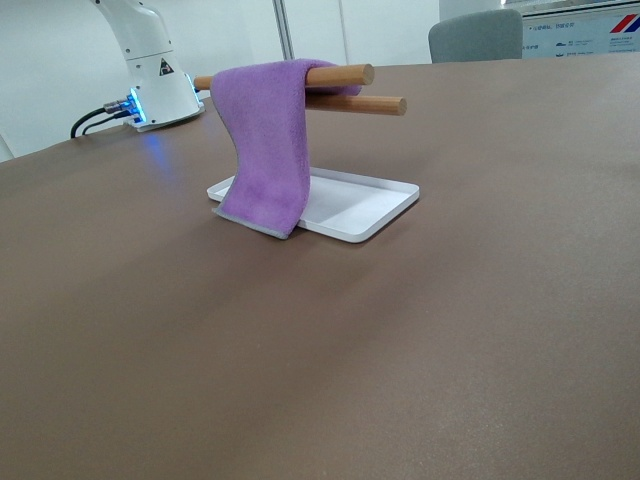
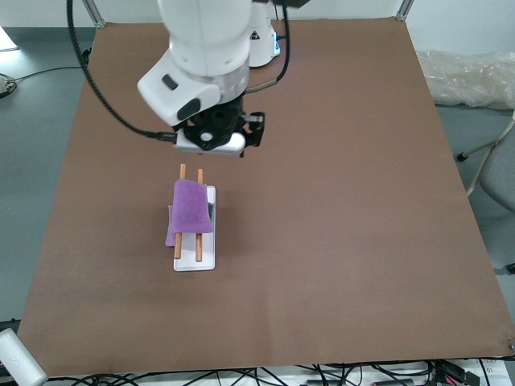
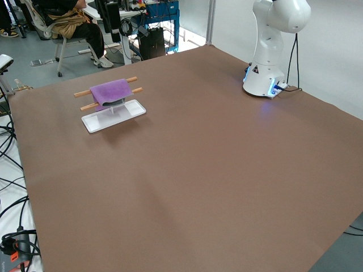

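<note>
A purple towel (image 2: 191, 205) hangs draped over two wooden rods (image 1: 356, 105) of a small rack standing on a white tray (image 2: 193, 261), left of the table's middle in the camera left view. The top view shows the towel (image 1: 262, 150) falling down the front side; the camera right view shows it (image 3: 109, 90) atop the rack. In the camera left view my gripper (image 2: 251, 133) is above and right of the rack, apart from the towel; whether its fingers are open or shut is unclear.
The brown table (image 2: 338, 201) is clear around the rack. A chair (image 2: 499, 169) stands off the right edge in the left view, cables run along the near edge, and a person sits beyond the table in the right view.
</note>
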